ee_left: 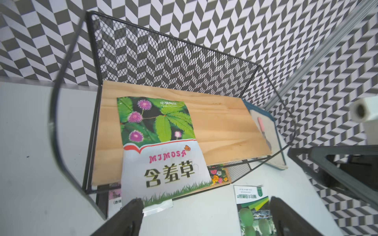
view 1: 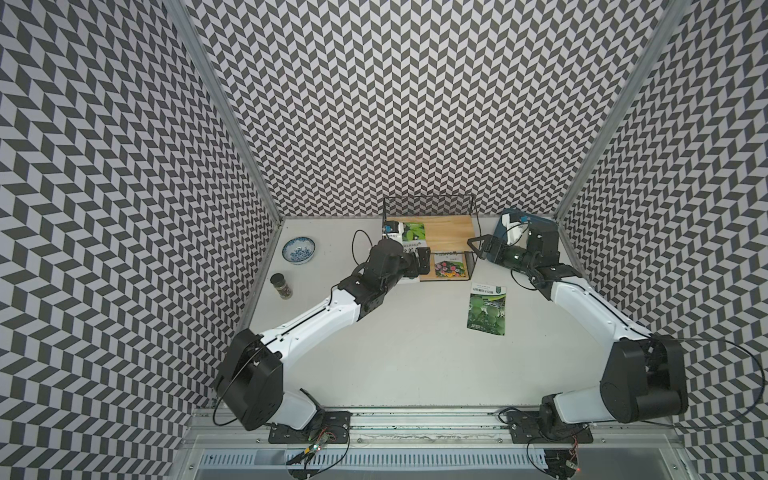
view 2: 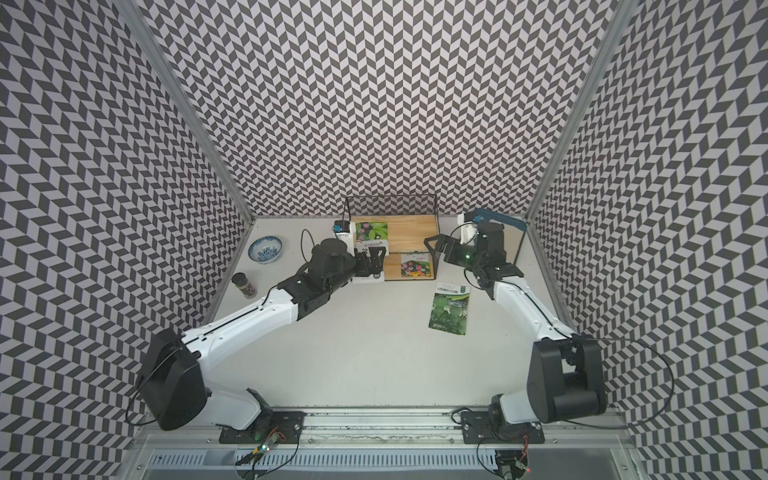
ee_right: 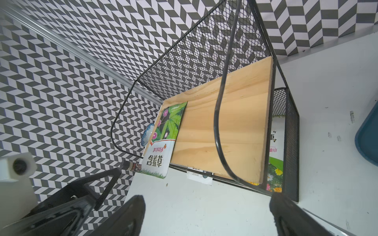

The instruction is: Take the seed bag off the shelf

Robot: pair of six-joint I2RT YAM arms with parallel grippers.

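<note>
The mimosa seed bag [ee_left: 163, 157] lies on the left part of the shelf's upper wooden board [ee_left: 228, 125], its white lower end sticking out past the front edge. My left gripper is open in front of the shelf, its fingers spread wide around empty space, with the bag beyond them. At the right end of the shelf, my right gripper stands open and holds nothing. In the right wrist view the same mimosa bag [ee_right: 161, 141] shows at the board's far end. Another seed bag [view 1: 451, 265] with colourful flowers lies on the lower level.
A green seed bag [view 1: 486, 309] lies on the table before the shelf. A blue-patterned plate [view 1: 298, 250] and a small jar [view 1: 281, 285] are at the left. A blue-rimmed board [view 2: 504, 224] stands right of the shelf. The front table is otherwise clear.
</note>
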